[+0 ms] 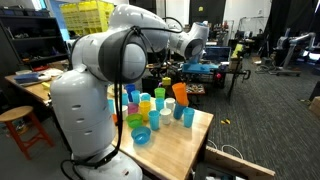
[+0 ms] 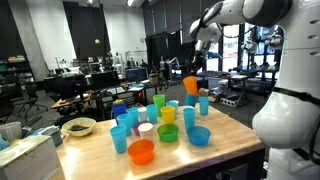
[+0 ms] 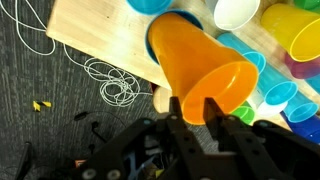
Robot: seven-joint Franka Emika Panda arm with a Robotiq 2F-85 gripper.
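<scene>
An orange cup [image 1: 180, 94] leans over, its lower end in or against a blue cup [image 3: 153, 45] at the edge of the wooden table. Its open rim faces my gripper in the wrist view. The two dark fingers [image 3: 211, 108] stand apart across the near rim, one in front of the outer wall and one over the mouth. Whether either touches the cup I cannot tell. In the second exterior view the orange cup [image 2: 190, 86] shows below the arm, tilted, above the other cups.
Several coloured cups crowd the table around it, including a white cup [image 3: 233, 10] and a yellow cup [image 3: 290, 30]. A blue bowl [image 1: 141, 135] and an orange bowl [image 2: 141, 152] sit nearby. White cable [image 3: 115, 85] lies coiled beside the table. The table's near right part is clear.
</scene>
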